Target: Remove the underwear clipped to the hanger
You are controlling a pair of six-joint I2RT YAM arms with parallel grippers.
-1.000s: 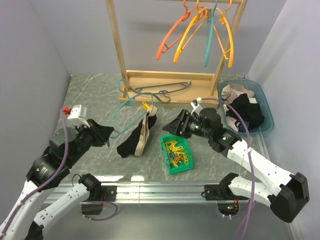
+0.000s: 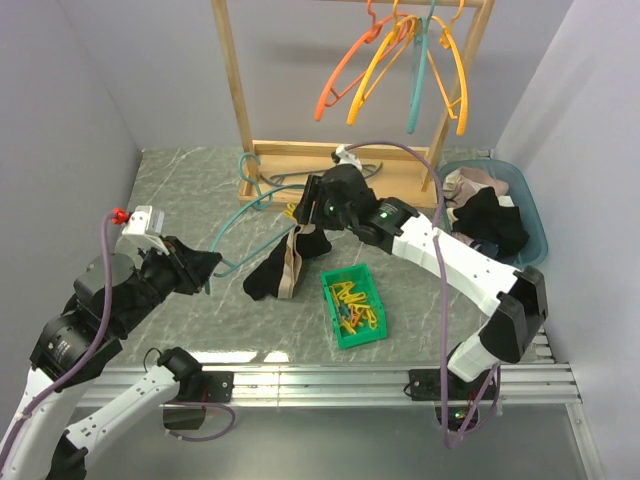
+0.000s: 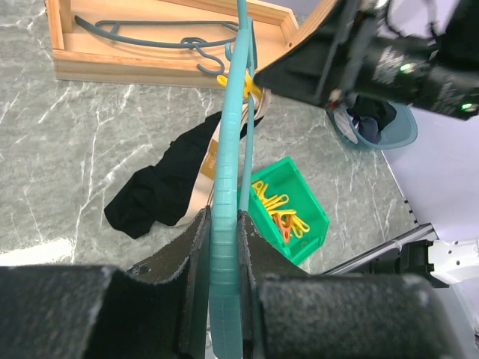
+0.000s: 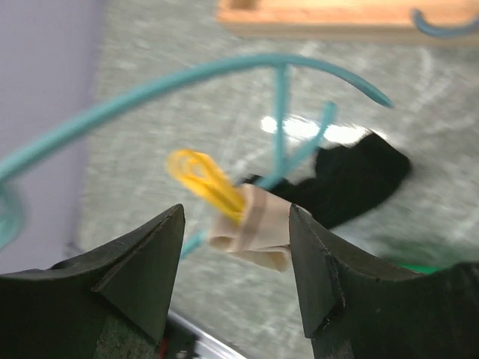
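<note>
My left gripper is shut on a teal hanger. Black underwear with a beige band hangs from the hanger by a yellow clip; the band sits just beyond my right gripper's fingertips in the right wrist view. My right gripper is over the clipped end, fingers apart, with the clip and band below and between them in its view.
A green tray of yellow clips lies below, a blue basket of clothes at right, a wooden rack with hangers behind. Bare countertop surrounds them.
My right gripper has moved back and left to the clipped end of the underwear. The left gripper with the hanger has shifted slightly left.
</note>
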